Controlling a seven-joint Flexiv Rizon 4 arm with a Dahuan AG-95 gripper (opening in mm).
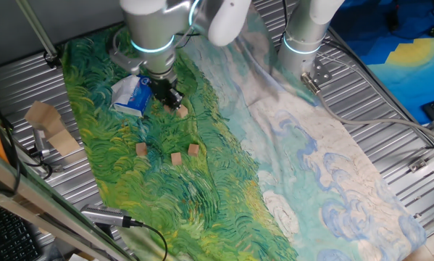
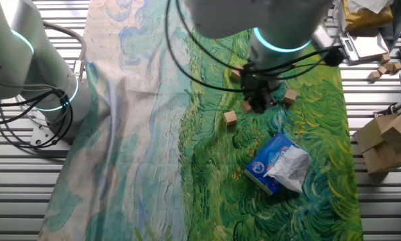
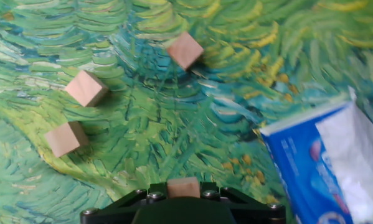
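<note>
In the wrist view a small wooden cube [image 3: 184, 186] sits between the black fingertips of my gripper, with a finger against each side; the fingers are shut on it. Exterior view 1 shows the gripper low over the cloth, close to another wooden cube [image 1: 182, 112]. That neighbour also shows as a light cube [image 2: 230, 118] in exterior view 2. Three more cubes lie apart on the green cloth: a left one [image 1: 141, 149], a middle one [image 1: 176, 158] and a right one [image 1: 193, 149]. Hand and cables partly hide the cubes in exterior view 2.
A blue tissue pack [image 1: 133, 98] with white tissue sticking out lies beside the gripper. An open cardboard box [image 1: 51, 129] stands off the cloth's left edge. The painted cloth [image 1: 325, 174] is bare on its pale side, with some folds near the robot's base.
</note>
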